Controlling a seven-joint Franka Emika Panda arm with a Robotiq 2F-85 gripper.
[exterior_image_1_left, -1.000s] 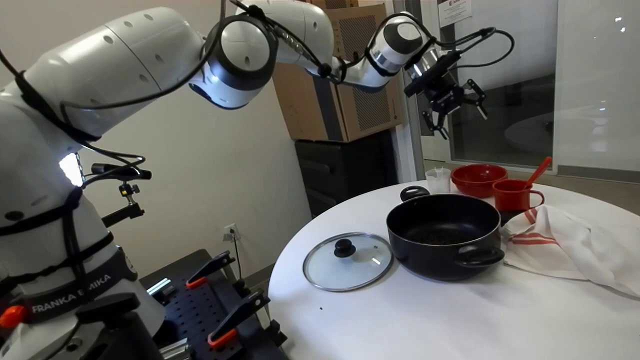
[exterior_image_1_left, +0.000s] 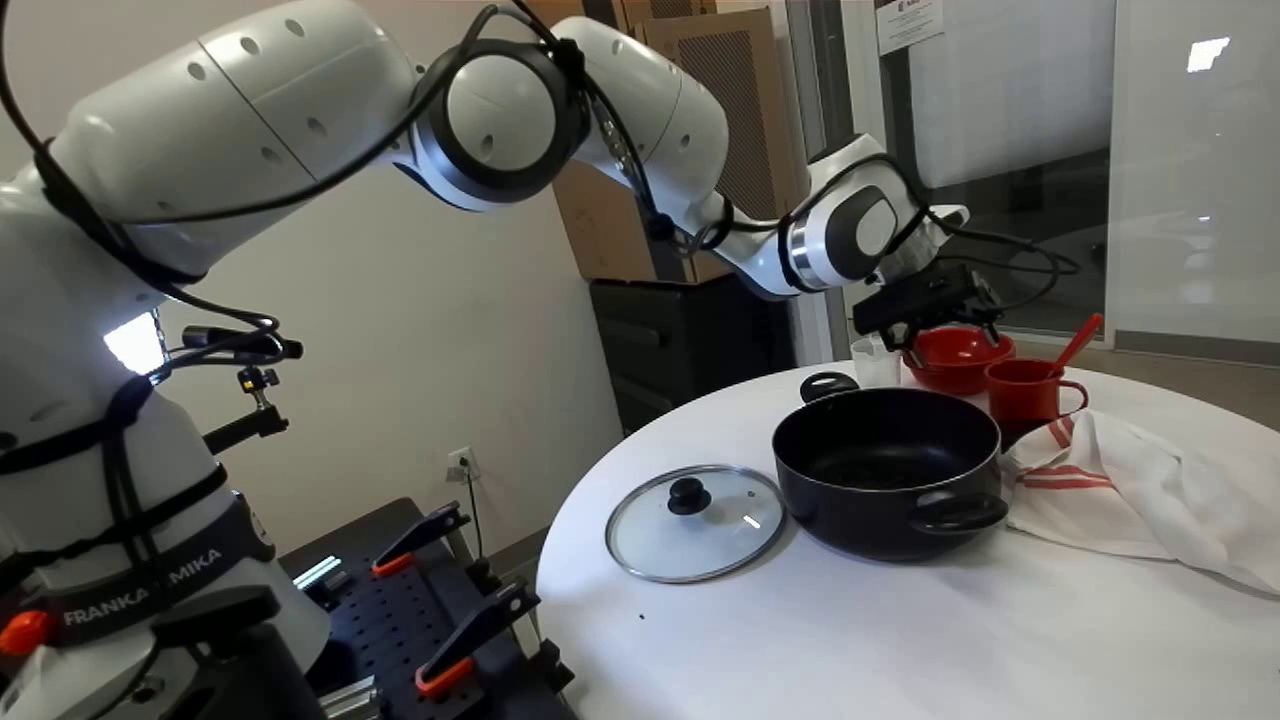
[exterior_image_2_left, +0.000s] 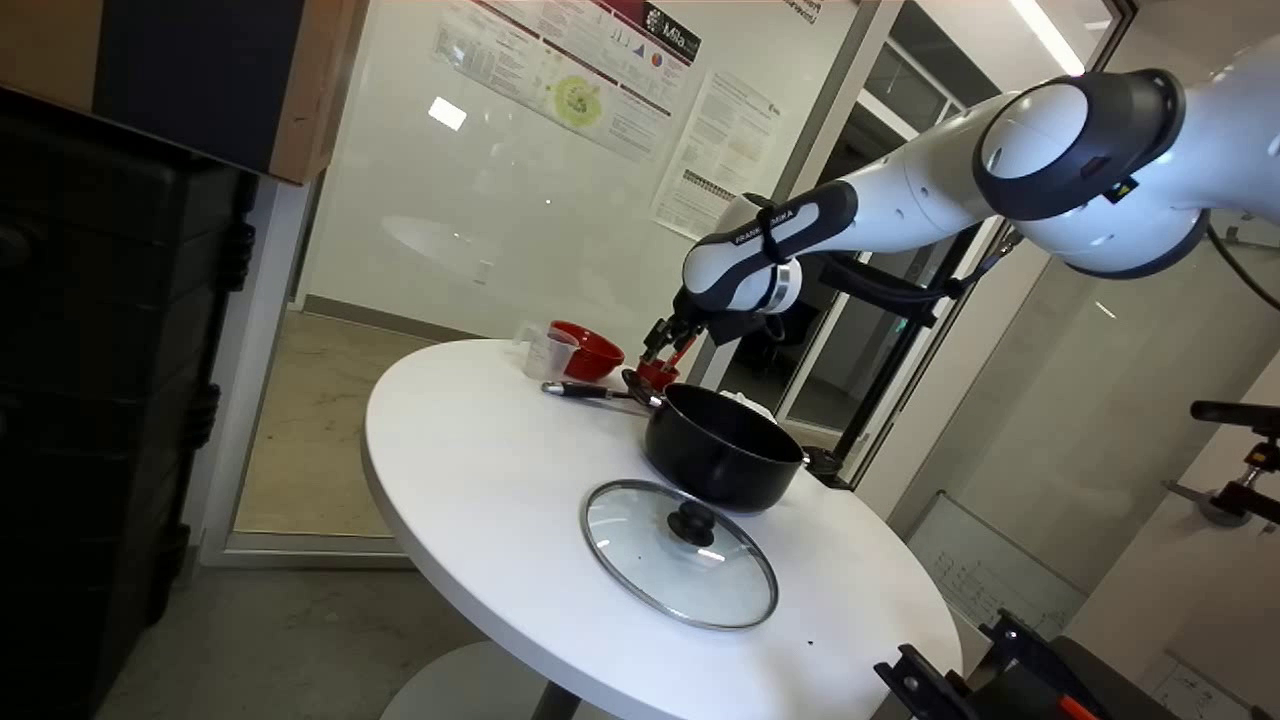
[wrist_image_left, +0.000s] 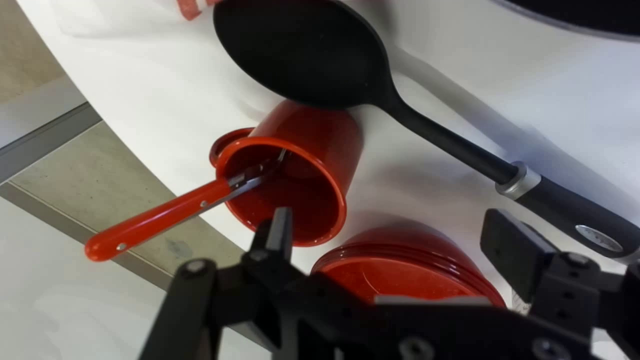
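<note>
My gripper stands open, its two fingers wide apart with nothing between them. In the wrist view a red mug (wrist_image_left: 318, 138) holds a red-handled utensil (wrist_image_left: 159, 222), left of and beyond the fingers. Red bowls (wrist_image_left: 408, 264) show partly between the fingers, their near side hidden by the gripper. A black spoon (wrist_image_left: 306, 51) lies past the mug, its dark handle (wrist_image_left: 579, 216) reaching to the right side. Seen from exterior view 1, the gripper hangs over the bowls (exterior_image_1_left: 960, 360) at the table's far side, behind the black pot (exterior_image_1_left: 888, 480).
The glass lid (exterior_image_1_left: 696, 522) lies flat beside the pot. A white cloth with red stripes (exterior_image_1_left: 1140, 492) is bunched to the pot's right. A clear cup (exterior_image_1_left: 876, 362) stands by the bowls. The table's front is mostly bare.
My arm has reached forward and come down, bringing the open gripper from high above the table to just over the bowls. The objects on the table look unmoved.
</note>
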